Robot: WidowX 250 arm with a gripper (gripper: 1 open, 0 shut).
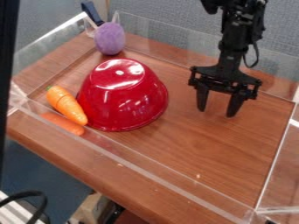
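My black gripper (218, 98) stands at the right rear of the wooden surface, its fingers pointing down and apart, with nothing visible between them. An upturned red bowl (121, 98) sits left of centre, well left of the gripper. A carrot (66, 104) lies at the bowl's left side. A purple object (110, 38) stands at the back left.
Clear low walls surround the wooden surface (193, 166), which is free in front of and below the gripper toward the front right. A dark blue item (91, 12) sticks up behind the purple object.
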